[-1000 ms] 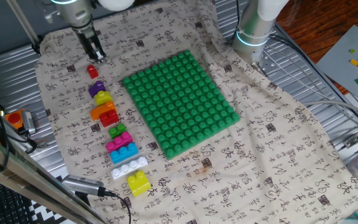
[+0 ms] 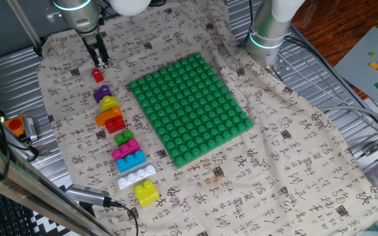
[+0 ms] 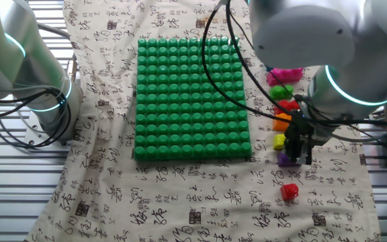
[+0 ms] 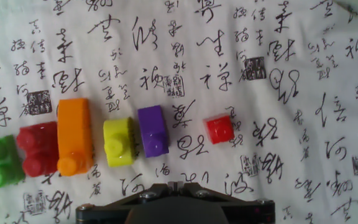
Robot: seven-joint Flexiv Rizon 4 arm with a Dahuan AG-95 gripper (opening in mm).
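Note:
A small red block (image 2: 98,75) lies alone at the far end of a row of toy blocks on the patterned cloth. My gripper (image 2: 102,63) hangs just above and behind it, pointing down. In the wrist view, the fingers of my gripper meet at the bottom middle, shut with nothing visible between them. There the red block (image 4: 219,129) sits ahead and slightly right of the fingertips, apart from them. The green studded baseplate (image 2: 190,108) lies flat and empty beside the row.
Purple (image 4: 153,130), yellow (image 4: 118,142) and orange (image 4: 74,137) blocks lead the row, with several more beyond, down to a white block (image 2: 137,177) and another yellow one (image 2: 147,193). The base of my own arm (image 2: 268,36) stands behind the baseplate. Cloth to its right is clear.
My gripper has shifted very slightly left in exterior view 1. The blocks and the baseplate have not moved.

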